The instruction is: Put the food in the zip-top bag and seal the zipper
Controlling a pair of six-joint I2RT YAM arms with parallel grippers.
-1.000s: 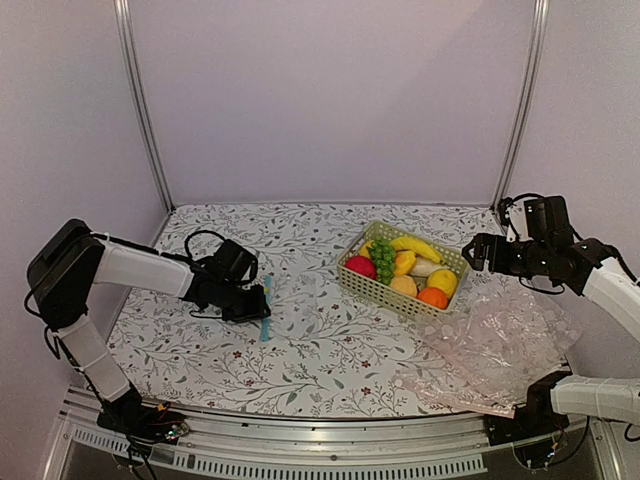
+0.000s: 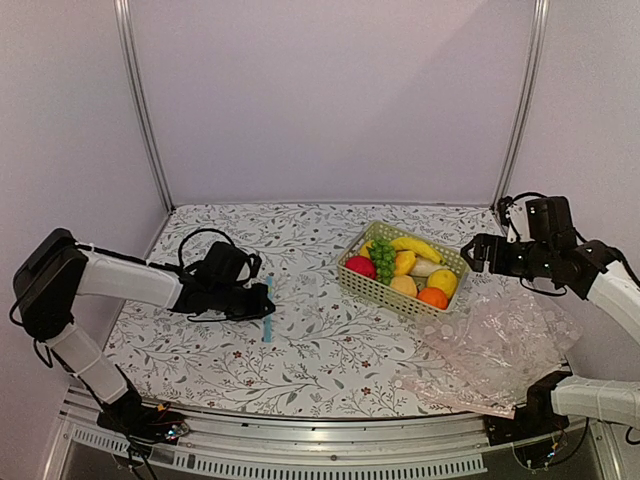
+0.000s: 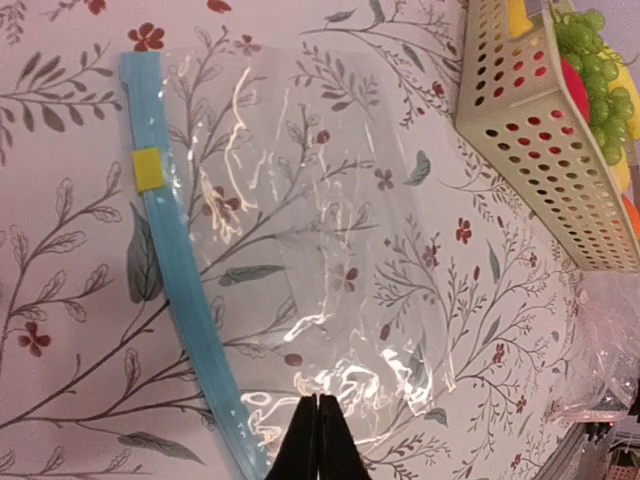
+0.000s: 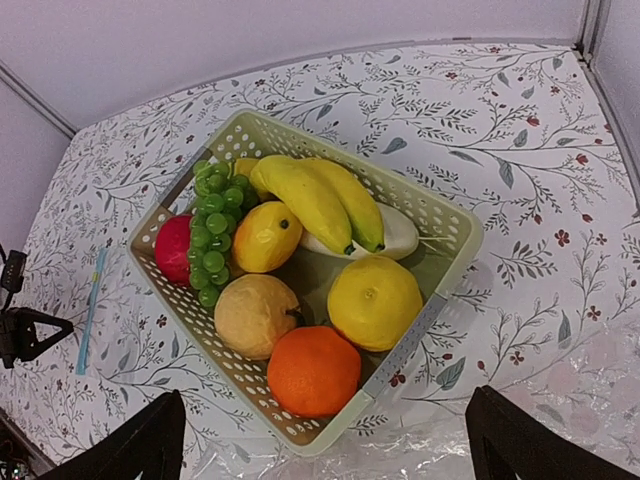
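Note:
In the left wrist view a clear zip-top bag [image 3: 290, 200] lies flat on the cloth. Its blue zipper edge [image 3: 178, 270] runs down the bag's left side, with a yellow slider [image 3: 148, 169] near the upper end. My left gripper is shut with nothing between its fingers; in that view it appears to the right of the zipper's lower end, over the clear film. Toy food fills a cream basket [image 4: 455, 265]: bananas [image 4: 310, 195], grapes [image 4: 215, 235], an orange [image 4: 313, 370] and other fruit. My right gripper stands wide open and empty.
Crumpled clear plastic [image 2: 500, 350] covers the front right of the table, below the right arm. Patterned cloth [image 2: 300, 375] is bare at the front middle. Pale walls border the back and sides.
My left gripper has shifted slightly. Its fingers closed at the clear zip-top bag but didn't catch hold of it.

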